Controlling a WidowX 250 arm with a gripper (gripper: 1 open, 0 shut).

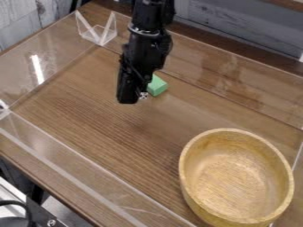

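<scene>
My black gripper (130, 93) hangs over the wooden table in the upper middle, shut, with nothing visible between its fingers. A small green block (155, 86) lies just behind and to the right of it, partly hidden by the gripper.
A large yellow oval bowl (236, 208) fills the lower right. A clear object (97, 27) stands at the back left. The middle and left of the table are clear. A dark cable (14, 206) shows at the lower left edge.
</scene>
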